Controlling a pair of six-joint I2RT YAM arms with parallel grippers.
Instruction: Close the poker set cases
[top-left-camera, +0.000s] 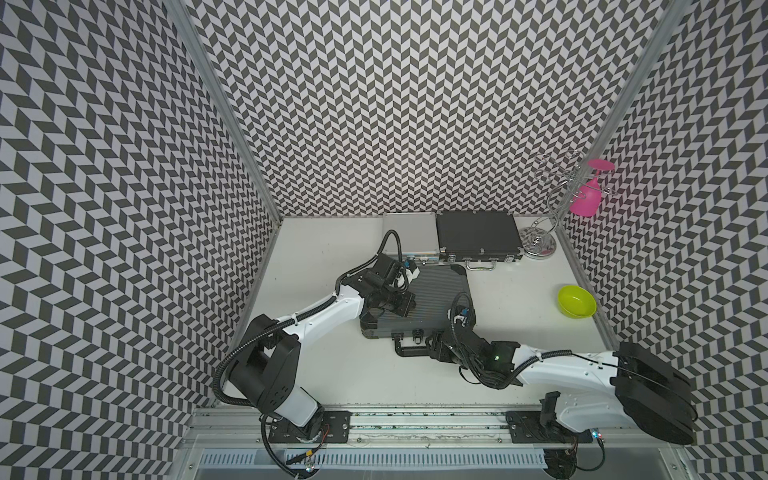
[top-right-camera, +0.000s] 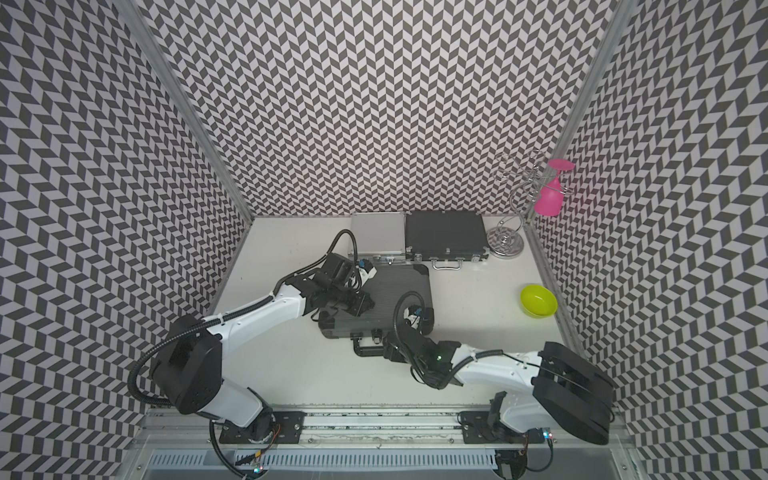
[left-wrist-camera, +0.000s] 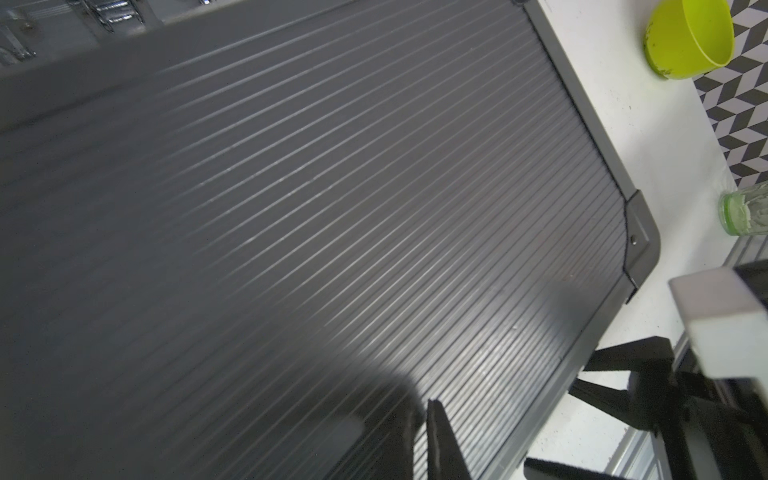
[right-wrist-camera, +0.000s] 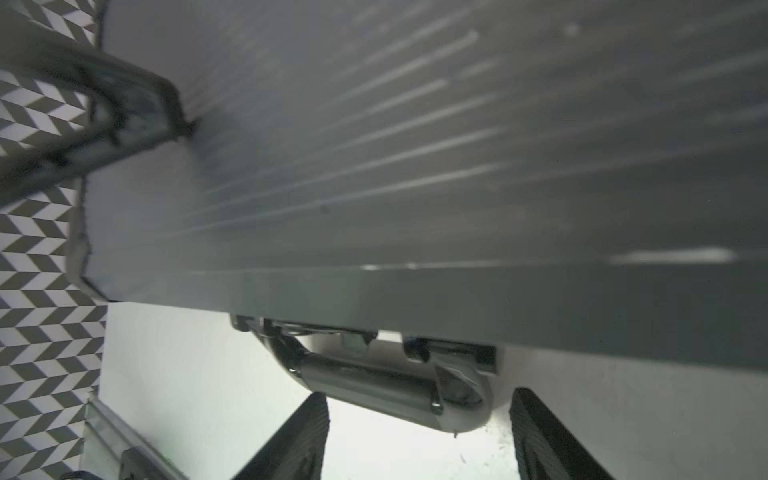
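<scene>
The ribbed dark poker case (top-left-camera: 436, 284) lies with its lid down at the middle of the table. My left gripper rests over that lid (left-wrist-camera: 384, 184), its fingertips close together; whether anything is between them cannot be told. At the case's front edge my right gripper is open, its fingers either side of the black handle (right-wrist-camera: 364, 380) and a latch (right-wrist-camera: 460, 384) in the right wrist view, not closed on them. Behind, a closed dark case (top-left-camera: 477, 232) and a pale silver case (top-left-camera: 409, 232) stand along the back.
A lime bowl (top-left-camera: 576, 301) sits on the right. A chrome stand (top-left-camera: 537, 244) with pink glassware (top-left-camera: 585, 200) fills the back right corner. The table's left part (top-left-camera: 296, 256) is clear.
</scene>
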